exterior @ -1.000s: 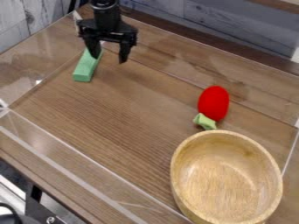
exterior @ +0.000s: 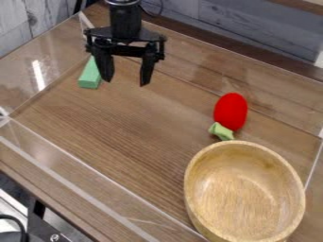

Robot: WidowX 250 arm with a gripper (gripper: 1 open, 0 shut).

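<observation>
My black gripper [exterior: 125, 59] hangs over the upper left of the wooden table [exterior: 139, 142], its two fingers spread apart with nothing visible between them. Just left of it, partly behind it, a green block [exterior: 90, 76] lies on the table. On the right side a red oval object [exterior: 229, 112] lies with a small light green piece [exterior: 221, 132] at its lower end.
A large round beige bowl [exterior: 244, 197] fills the lower right. The middle and lower left of the table are clear. A pale wall bounds the back, and the table's edge runs along the left.
My gripper has come nearer and lower, appearing larger, and now covers part of the green block's upper end. The objects on the table look unmoved.
</observation>
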